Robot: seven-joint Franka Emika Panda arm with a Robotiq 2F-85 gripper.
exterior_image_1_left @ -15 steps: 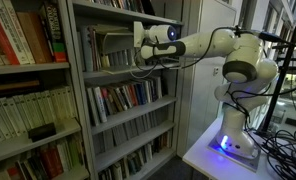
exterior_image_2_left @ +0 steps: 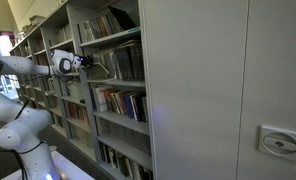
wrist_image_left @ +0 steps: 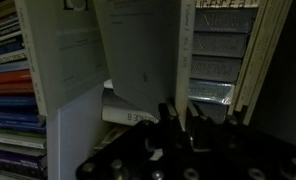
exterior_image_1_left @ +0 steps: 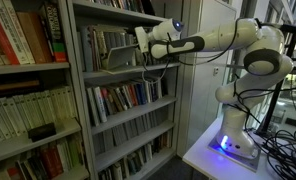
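Note:
A thin book with a pale spine [wrist_image_left: 185, 55] and a grey cover [wrist_image_left: 138, 45] stands upright in the middle of the wrist view. My gripper is shut on the lower part of that spine, one finger to each side. In exterior view 1 the gripper [exterior_image_1_left: 144, 44] is at the upper shelf of the grey bookcase, with the pale book [exterior_image_1_left: 120, 56] at its left, angled out of the row. From the other side, in exterior view 2, the gripper [exterior_image_2_left: 85, 61] reaches in at the same shelf; the held book is hard to make out there.
Dark thick volumes [wrist_image_left: 218, 45] stand close on the right of the held book. To the left are a pale upright cover [wrist_image_left: 63, 50] and stacked coloured books [wrist_image_left: 13, 100]. A white volume [wrist_image_left: 123, 110] lies behind. A white table [exterior_image_1_left: 213, 160] stands below the arm.
The arm has shifted slightly, its elbow moving right and the gripper dipping a little. The pale book beside the gripper now sits at a different slant from before.

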